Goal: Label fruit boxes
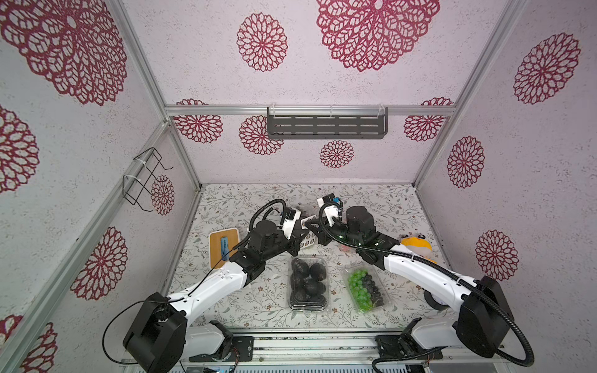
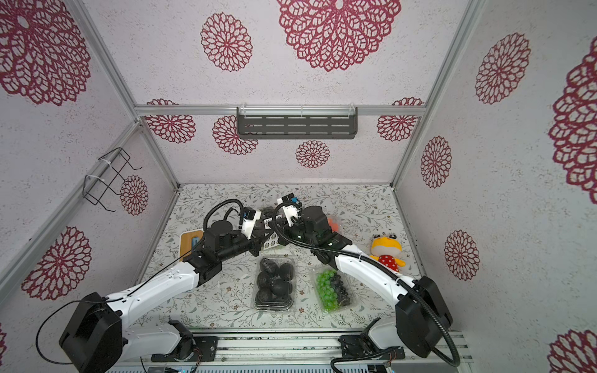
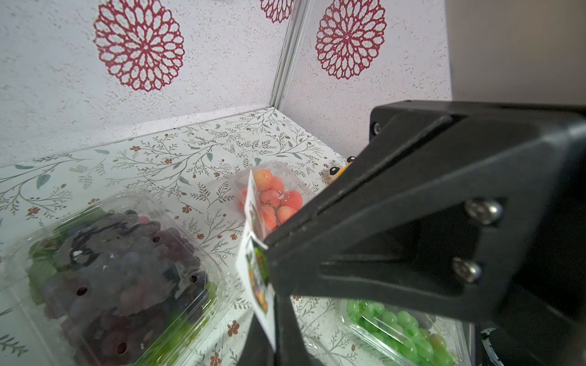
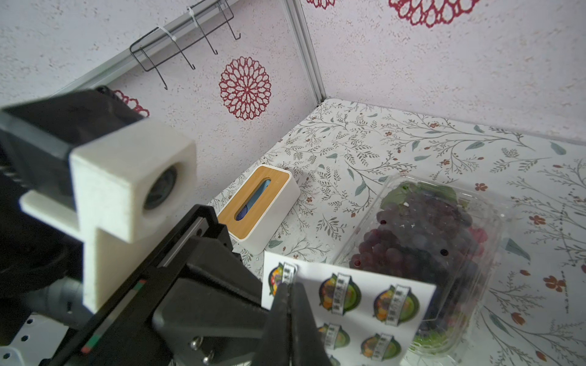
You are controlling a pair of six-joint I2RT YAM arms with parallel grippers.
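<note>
My two grippers meet mid-air above the middle of the table around a white sticker sheet (image 4: 348, 305) printed with round fruit labels. My left gripper (image 1: 297, 235) is shut on the sheet. My right gripper (image 1: 314, 227) is shut at the sheet, its fingertips over an upper corner label in the right wrist view; whether it grips anything is unclear. A clear box of red grapes (image 3: 122, 280) lies behind the grippers. A box of peach-coloured fruit (image 3: 274, 201) stands farther right. Nearer are a box of dark fruit (image 1: 307, 283) and a box of green and dark grapes (image 1: 363, 289).
A wooden-lidded tissue box (image 4: 256, 201) stands at the left, and a yellow toy (image 2: 385, 245) at the right, beside the right arm. A wire rack (image 1: 140, 183) hangs on the left wall. The table's back corners are clear.
</note>
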